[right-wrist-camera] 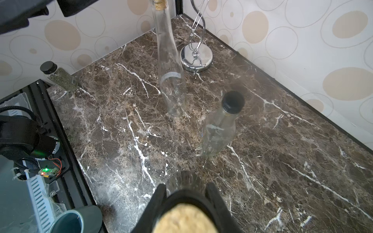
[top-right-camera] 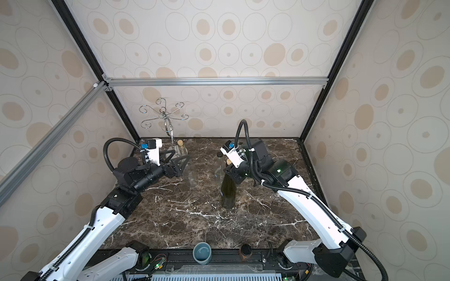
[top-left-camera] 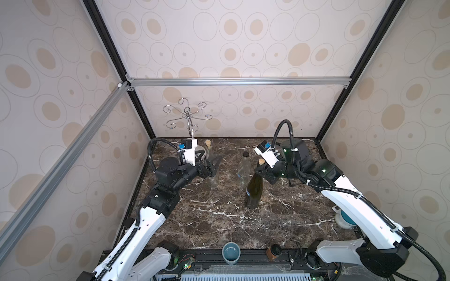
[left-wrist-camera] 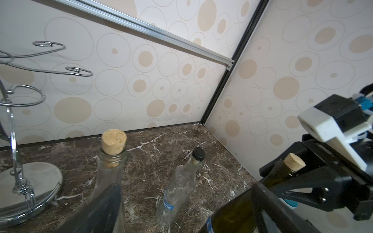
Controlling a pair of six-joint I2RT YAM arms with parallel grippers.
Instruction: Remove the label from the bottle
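A dark green bottle (top-left-camera: 254,191) with a cork (right-wrist-camera: 184,221) hangs tilted, my right gripper (top-left-camera: 260,171) shut on its neck. Part of a blue label (left-wrist-camera: 210,224) shows on its side at the lower edge of the left wrist view; the rest is out of frame. My left gripper (top-left-camera: 214,164) stands open to the left of the green bottle, its blurred fingers (left-wrist-camera: 101,209) wide apart. No object is gripped by it. The green bottle's body reaches behind its right finger in the left wrist view.
A clear corked bottle (left-wrist-camera: 110,170) stands close by my left gripper. A clear black-capped bottle (right-wrist-camera: 219,130) is behind the green one. The chrome stand (top-left-camera: 188,114) is at the back left. Marble at the front is free; a blue cup (top-left-camera: 231,253) sits at the edge.
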